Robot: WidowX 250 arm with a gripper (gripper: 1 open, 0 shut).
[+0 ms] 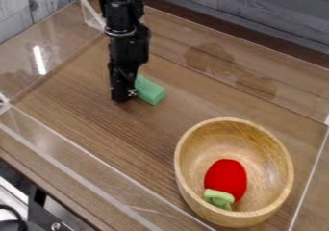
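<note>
My black gripper [123, 89] is low over the wooden table, left of centre, beside a small green block [148, 90] that sits just to its right, partly behind it. The fingertips are dark and small, so I cannot see whether anything is between them. A wooden bowl [234, 136] at the lower right holds a red object with a green end [225, 182], like a toy strawberry or pepper.
The wooden table [90, 143] is clear in front of the gripper and to the right behind the block. Raised edges run along the back and the left side.
</note>
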